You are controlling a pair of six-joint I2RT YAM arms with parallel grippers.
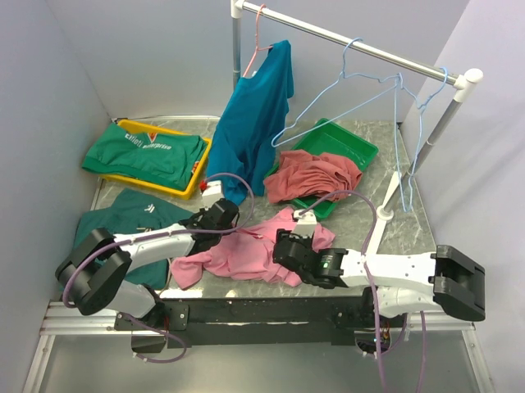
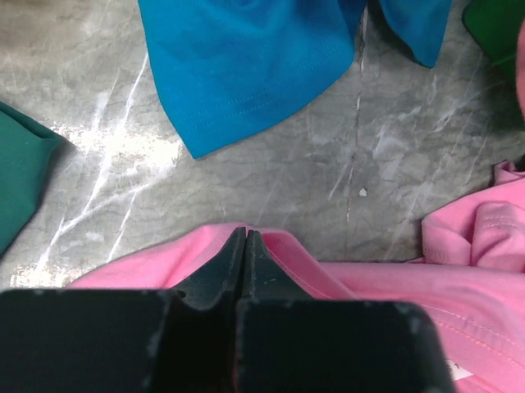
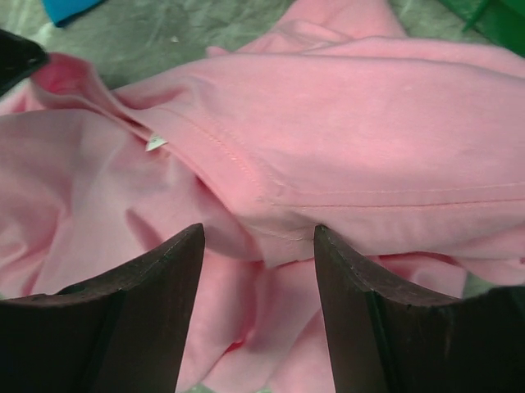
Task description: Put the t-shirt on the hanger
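Note:
The pink t-shirt [image 1: 234, 258] lies crumpled at the front of the table. My left gripper is shut on a raised edge of it, and the cloth peaks at the fingertips. In the right wrist view, my right gripper stands part open over the shirt, with a stitched edge of the pink cloth [image 3: 287, 246] between and beyond its fingers. Whether both fingers touch it I cannot tell. A small white label [image 3: 156, 142] shows near the raised edge. Two blue hangers, one in the middle [image 1: 316, 102] and one at the right [image 1: 422, 123], hang empty from the rail.
A teal shirt [image 1: 254, 115] on a pink hanger [image 1: 257, 37] hangs from the metal rail [image 1: 320, 31], low behind my left gripper. The green tray [image 1: 357, 149] holds a crumpled coral shirt [image 1: 316, 176]. A yellow tray [image 1: 176, 191] with green cloth stands at the left; more green cloth [image 1: 123, 221] lies before it.

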